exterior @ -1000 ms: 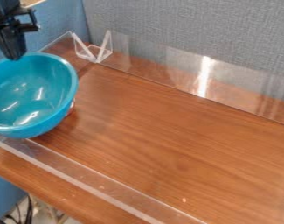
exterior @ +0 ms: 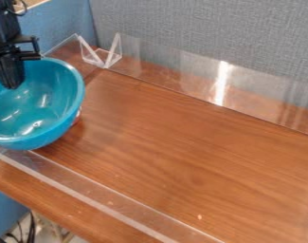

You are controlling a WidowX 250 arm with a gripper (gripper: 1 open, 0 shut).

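A large glossy teal bowl [exterior: 36, 114] sits at the left end of the wooden table, partly cut off by the left edge of the view. My dark gripper [exterior: 9, 74] reaches down at the top left, its lower end over or just inside the bowl's far-left rim. I cannot see clearly whether its fingers are apart or touching the rim.
The wooden table [exterior: 194, 152] is bare across the middle and right. Clear plastic strips run along its back and front edges, with a clear angled bracket [exterior: 100, 55] at the back left corner. A grey padded wall stands behind.
My gripper has come down from above the bowl to its far-left rim. The bowl shows no clear movement.
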